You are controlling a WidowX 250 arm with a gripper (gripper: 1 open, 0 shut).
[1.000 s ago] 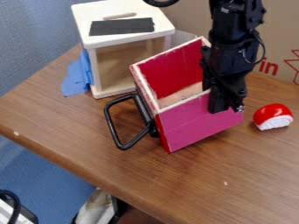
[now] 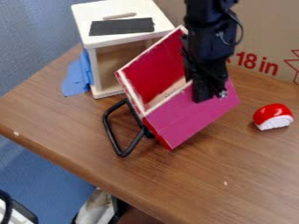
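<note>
A pink-and-red box [image 2: 184, 118] is tilted on the wooden table, its red interior facing up and left, with a black metal handle [image 2: 112, 131] at its left side. My dark gripper [image 2: 208, 87] is at the upper right edge of the box, over the pink panel; its fingertips are dark and hard to make out, so whether it is shut on the box is unclear.
A white wooden cubby [image 2: 103, 63] with a dark strip on top stands behind, beside a blue cloth [image 2: 75, 79]. A red-and-white object [image 2: 272, 116] lies at the right. Cardboard [image 2: 263, 44] is at the back. The front table is clear.
The box has tipped further toward the left and back, its right end rising. My gripper has moved up and left along with it.
</note>
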